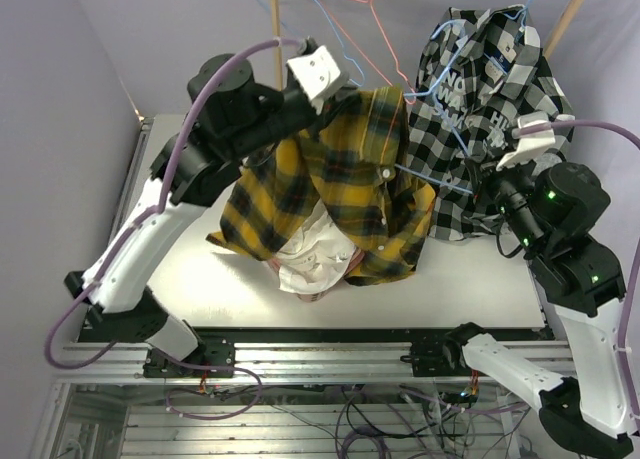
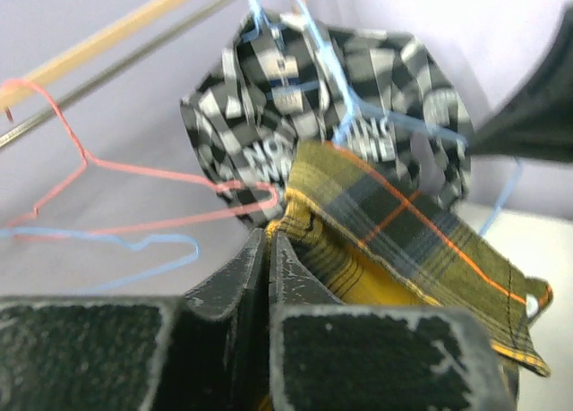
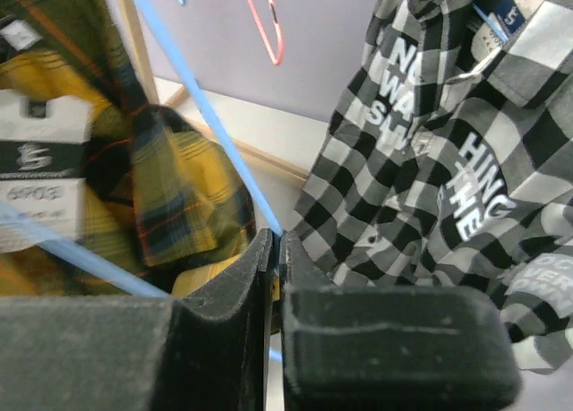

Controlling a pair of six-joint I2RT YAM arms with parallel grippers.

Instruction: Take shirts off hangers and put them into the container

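Observation:
A yellow-and-black plaid shirt (image 1: 330,169) hangs in front of my left arm, its raised collar end in my left gripper, which is shut on it. A blue hanger (image 1: 450,129) runs from beside the shirt to my right gripper (image 1: 475,184); in the right wrist view its bar (image 3: 206,107) comes down to the right gripper, shut at that bar. Part of the hanger appears still within the shirt in the top view. A label (image 3: 36,169) shows on the shirt.
A black-and-white checked shirt (image 1: 500,79) hangs behind at the right. Empty blue and red hangers (image 1: 380,29) hang from the rack above. A white cloth (image 1: 310,264) lies below the plaid shirt on the pale board (image 1: 170,289).

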